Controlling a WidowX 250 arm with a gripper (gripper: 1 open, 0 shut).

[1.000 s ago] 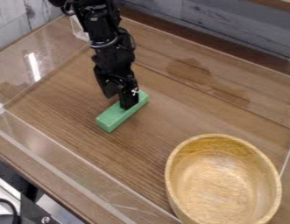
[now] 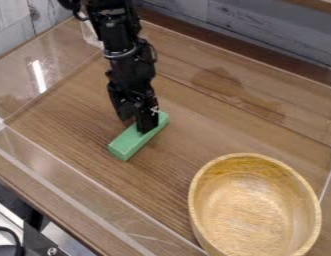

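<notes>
A green block (image 2: 129, 144) lies diagonally on the wooden table, left of centre. The dark gripper (image 2: 136, 116) is low over the block's upper right end, its fingers around or on it; whether they touch it I cannot tell. The fingertips are dark and hard to make out.
A pale yellow oval bowl (image 2: 253, 210) sits at the lower right. The wooden table (image 2: 221, 105) is clear at the upper right and at the left. Cables lie beyond the table's lower left edge.
My gripper has shifted slightly toward the camera over the block's upper end. The block has moved slightly toward the camera too.
</notes>
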